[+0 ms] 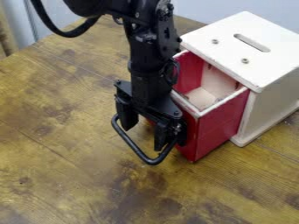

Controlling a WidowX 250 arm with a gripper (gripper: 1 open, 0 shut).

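Observation:
My black gripper (146, 131) hangs low over the wooden table, just left of a red drawer (214, 129) that is pulled out from a white box (239, 44). The gripper's body covers part of the drawer's left side, and I cannot tell whether its fingers are open or shut. Inside the drawer, the pale bottom is visible, with a light-coloured shape (202, 96) that may be a block or part of the interior.
The bare wooden table (52, 140) is clear to the left and in front. The white box fills the back right, with a pale wall behind it.

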